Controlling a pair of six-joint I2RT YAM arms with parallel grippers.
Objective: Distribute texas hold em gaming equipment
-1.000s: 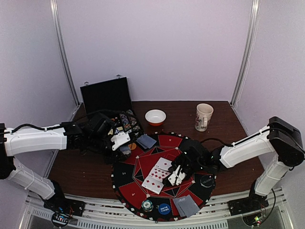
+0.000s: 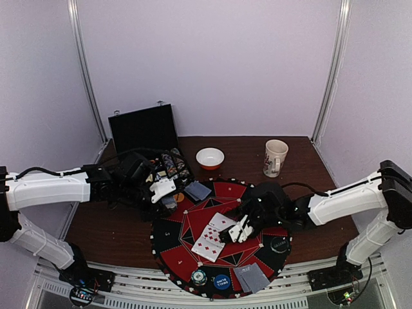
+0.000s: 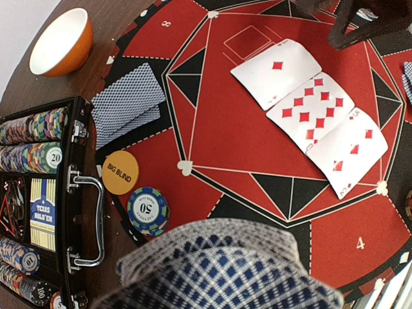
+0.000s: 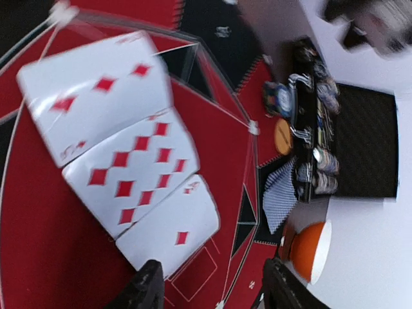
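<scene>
Three face-up diamond cards lie in an overlapping row on the red and black round poker mat: an ace, a ten and a three. A patterned deck of cards fills the bottom of the left wrist view. My left gripper is shut on that deck near the mat's left side; its fingers are hidden there. Close above the cards, my right gripper is open, its two dark fingertips apart and nothing visible between them.
Face-down cards lie at the far side and near side of the mat. A Big Blind disc and chip stack sit by the open chip case. The orange bowl and mug stand behind.
My right gripper has shifted slightly away from the front edge, with its forearm lower and tilted differently. The left arm and face-down cards have stayed put.
</scene>
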